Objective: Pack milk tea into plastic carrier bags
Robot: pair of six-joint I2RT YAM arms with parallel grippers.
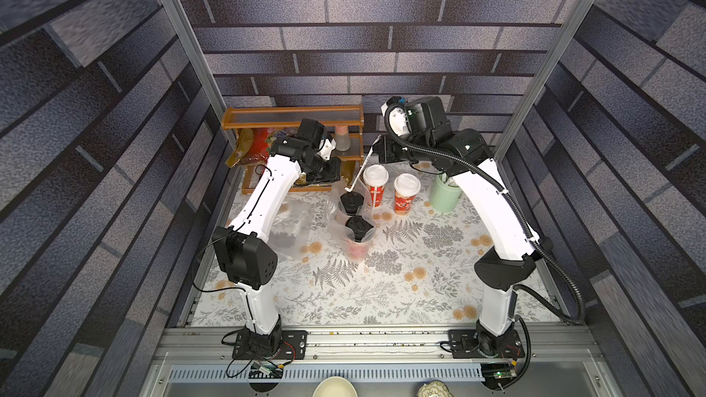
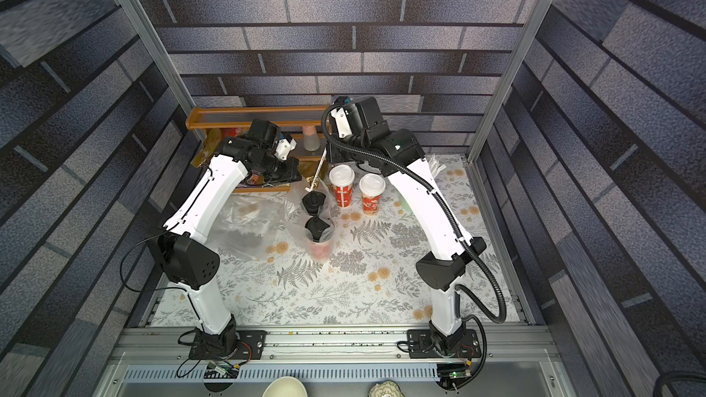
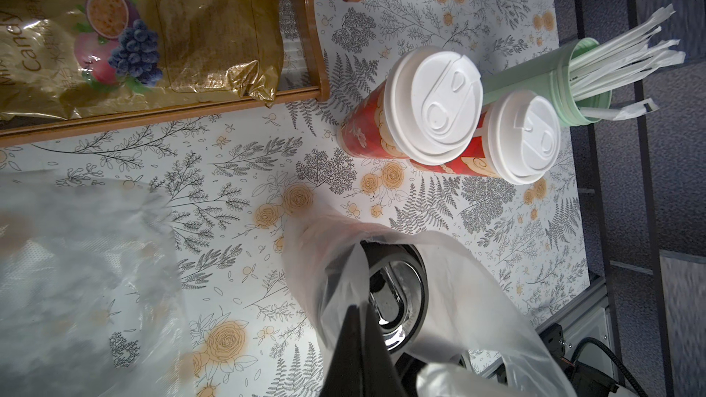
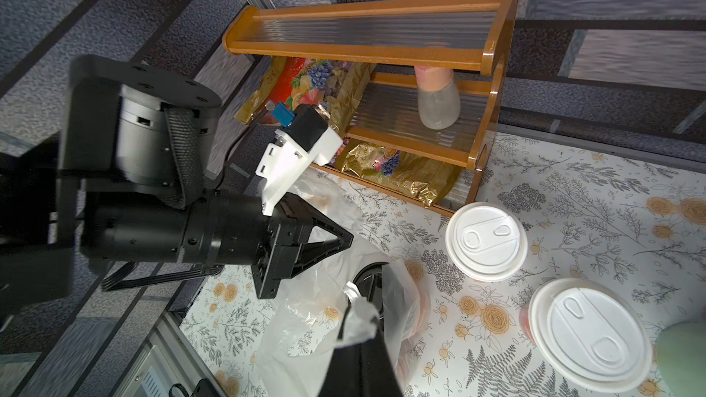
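A clear plastic bag (image 1: 342,239) holds two black-lidded drink cups (image 1: 353,203) at the middle of the table. My right gripper (image 1: 378,143) is shut on a white straw (image 1: 362,169), which slants down into the bag by the back cup. My left gripper (image 1: 331,174) is shut at the bag's left back, with the bag's rim between its fingers. In the left wrist view the back cup's lid (image 3: 393,294) shows inside the bag. Two red cups with white lids (image 2: 342,185) stand right of the bag.
A wooden shelf (image 2: 257,112) with snack bags and a bottle stands at the back left. A green straw holder (image 3: 526,81) stands at the right. A flat plastic bag (image 2: 246,228) lies on the left. The front of the table is clear.
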